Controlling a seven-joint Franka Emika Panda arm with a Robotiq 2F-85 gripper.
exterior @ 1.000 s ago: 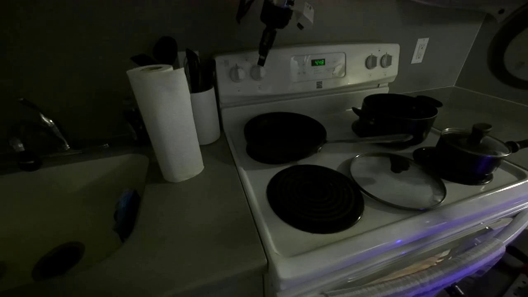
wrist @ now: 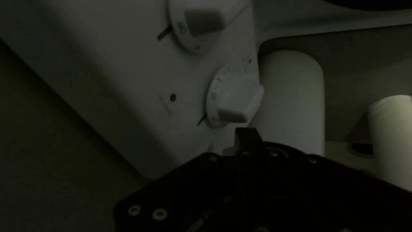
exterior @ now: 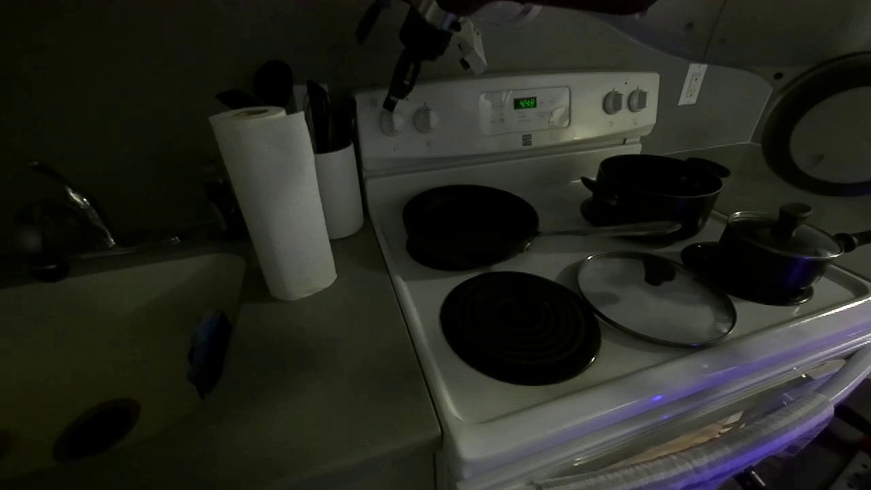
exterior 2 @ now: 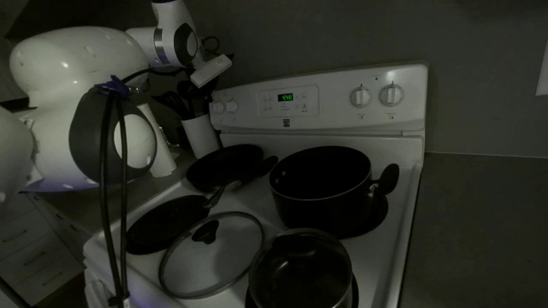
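In exterior view 1 my gripper [exterior: 390, 105] points down at the left end of the stove's control panel [exterior: 522, 102], its tip overlapping the top of the leftmost knob [exterior: 392, 122]. Its fingers are shut, with nothing showing between them. The wrist view has the dark fingertips [wrist: 247, 136] just below a white knob [wrist: 237, 98]; whether they touch it cannot be told. A second knob [wrist: 201, 23] lies farther up in that view. In exterior view 2 the arm hides the gripper.
A paper towel roll [exterior: 277, 204] and a white utensil holder [exterior: 339, 192] stand left of the stove. A frying pan [exterior: 469, 224], a large pot [exterior: 657, 192], a glass lid [exterior: 657, 298] and a lidded saucepan [exterior: 776, 253] occupy the cooktop.
The gripper has moved left along the control panel, from over the second knob to over the leftmost one. Pans, lid and paper towels have stayed put.
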